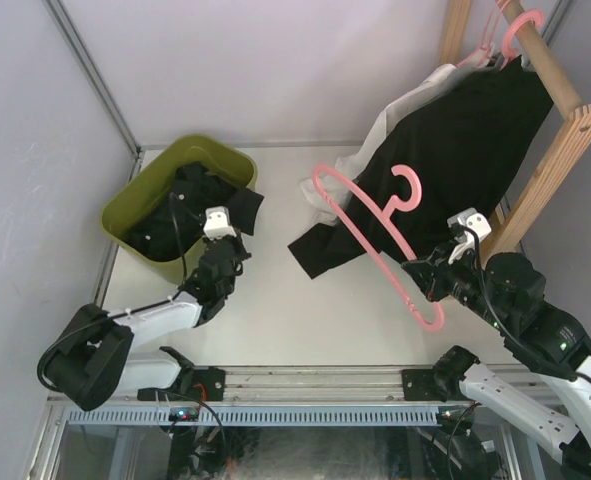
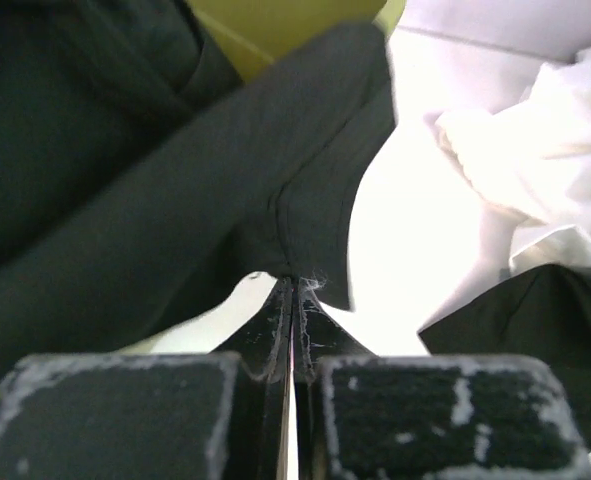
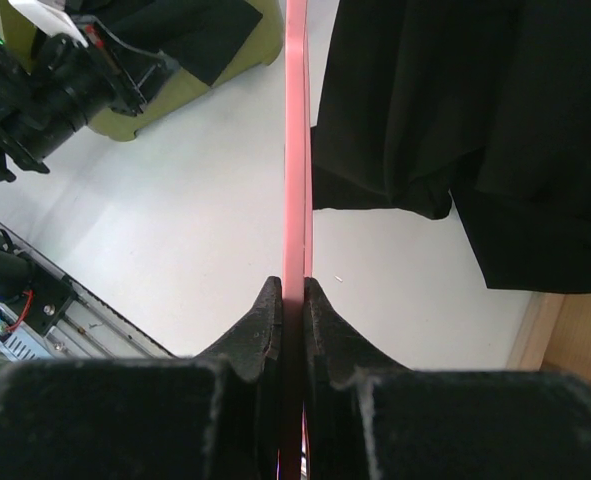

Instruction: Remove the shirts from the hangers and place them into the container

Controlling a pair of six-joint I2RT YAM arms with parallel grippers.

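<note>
A pink hanger [image 1: 360, 215] is in my right gripper, shut on its bar, with no garment on it. A black shirt [image 1: 170, 215] lies in the green bin [image 1: 125, 200], part of it draped over the rim toward the right. My left gripper is shut at the bin's right side by that overhanging cloth; whether any cloth is between its fingertips is unclear.
At the right, a wooden rack [image 1: 555, 150] holds more pink hangers [image 1: 523, 22] with a black garment [image 1: 445, 150] and a white one [image 1: 383, 120] hanging down to the floor. The middle of the white floor is clear.
</note>
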